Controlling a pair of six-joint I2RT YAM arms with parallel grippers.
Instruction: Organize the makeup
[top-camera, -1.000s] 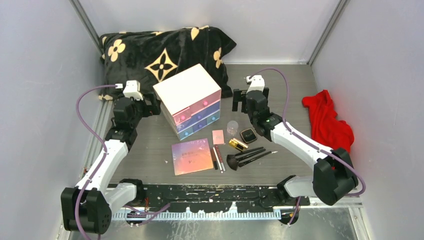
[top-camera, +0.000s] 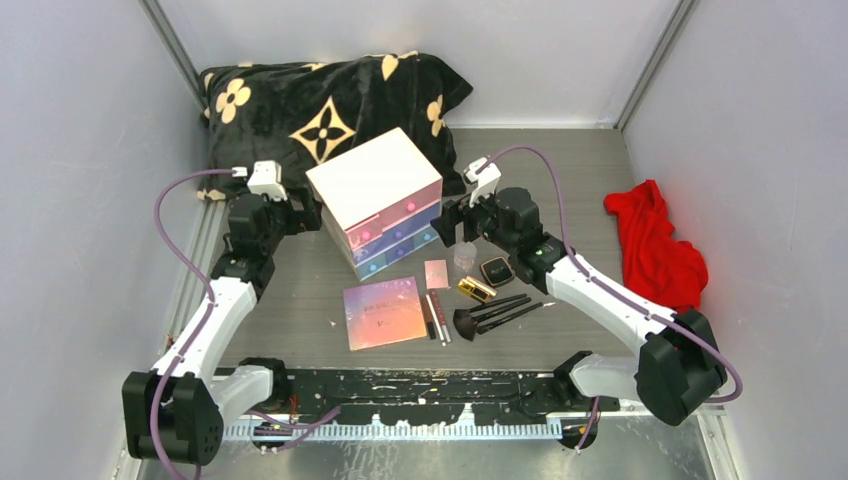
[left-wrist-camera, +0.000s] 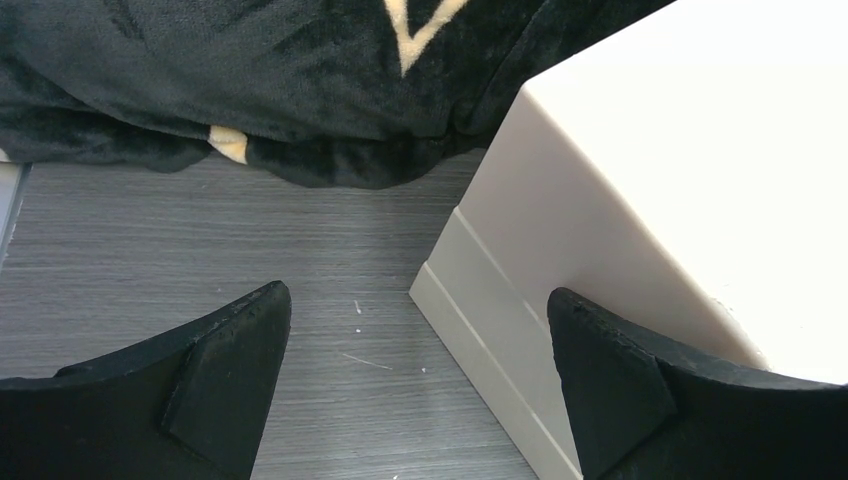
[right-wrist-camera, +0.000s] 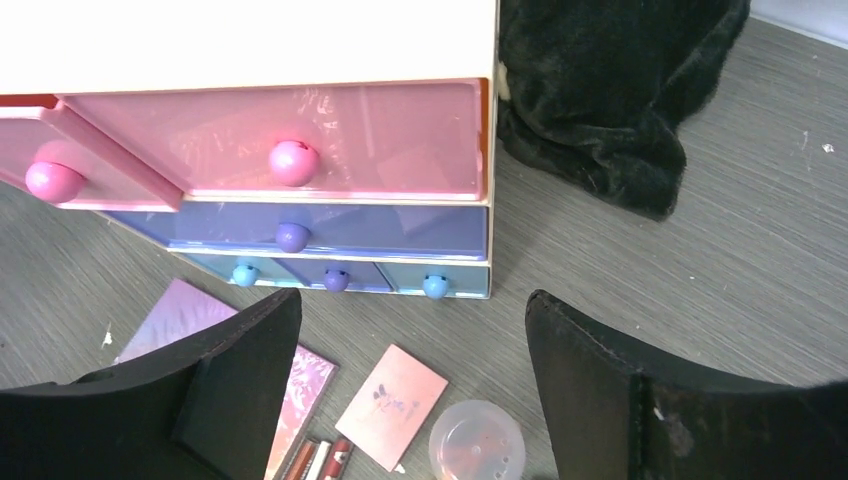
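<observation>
A white drawer organizer (top-camera: 372, 172) with pink, blue and light-blue drawers stands mid-table; a small pink drawer (right-wrist-camera: 90, 160) sticks out slightly. My right gripper (top-camera: 453, 224) hangs open before the drawer fronts, nothing between its fingers. My left gripper (top-camera: 303, 213) stands open beside the organizer's left side. In front lie a gradient palette (top-camera: 385, 314), a pink card-like item (right-wrist-camera: 391, 407), pencils (top-camera: 439, 317), a gold item (top-camera: 476, 289), a black compact (top-camera: 497, 271), brushes (top-camera: 500, 310) and a clear round container (right-wrist-camera: 477, 440).
A black patterned cushion or blanket (top-camera: 260, 110) lies behind the organizer. A red cloth (top-camera: 650, 250) lies at the right, near the wall. The floor at back right of the workspace is clear.
My right gripper has moved left toward the organizer and turned to face its drawers. The left arm has not visibly moved.
</observation>
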